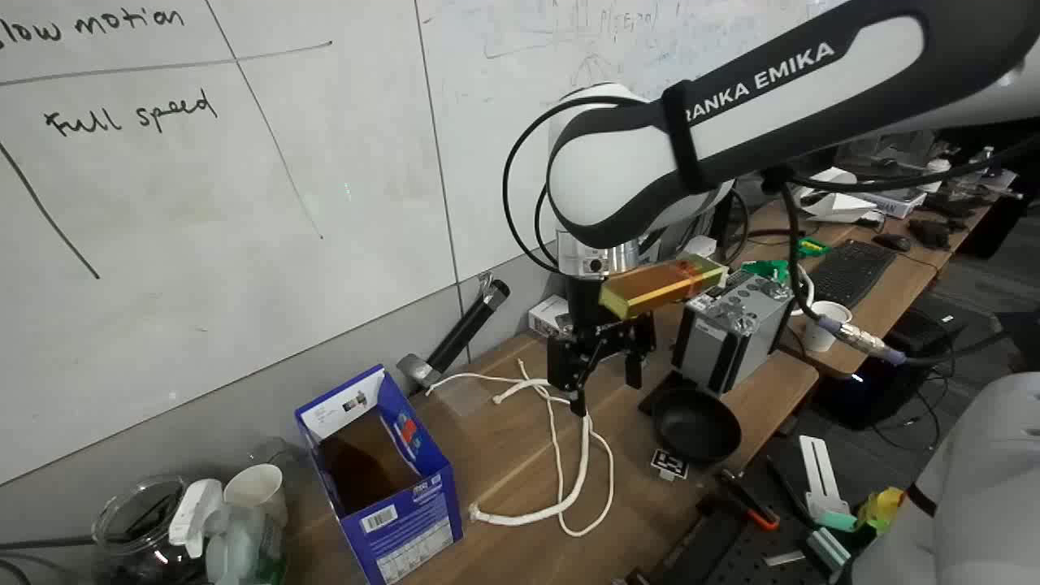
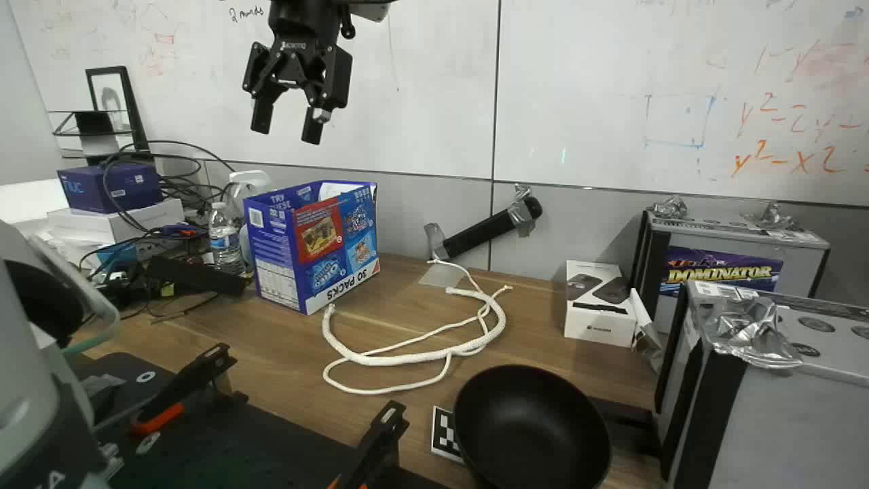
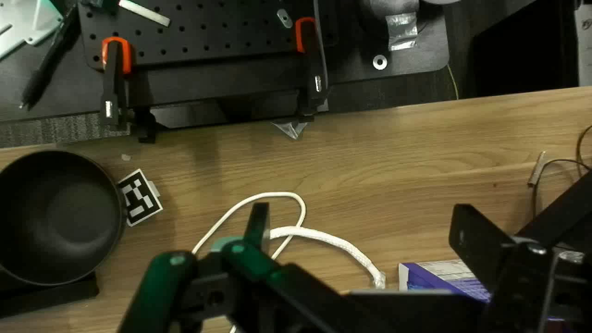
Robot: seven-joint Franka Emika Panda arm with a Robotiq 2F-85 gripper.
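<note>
My gripper (image 2: 285, 134) is open and empty, raised well above the table in front of the whiteboard. In the wrist view its two fingers are spread wide, one finger (image 3: 256, 225) over the rope and the other near the box. A white rope (image 2: 415, 354), thick in one part and thin in another, lies in loose loops on the wooden table. Left of it in exterior view 2 stands an open blue cardboard box (image 2: 273, 261); exterior view 1 shows its inside (image 1: 366, 463) with no contents visible. A black pan (image 2: 533, 432) sits near the front edge, right of the rope.
Grey metal boxes (image 2: 757, 391) and a white phone box (image 2: 599, 314) stand on the right. A black cylinder (image 2: 486, 231) is taped by the wall. A water bottle (image 2: 224, 240) and cables crowd the left. Clamps (image 3: 114, 83) line the front edge. Bare wood surrounds the rope.
</note>
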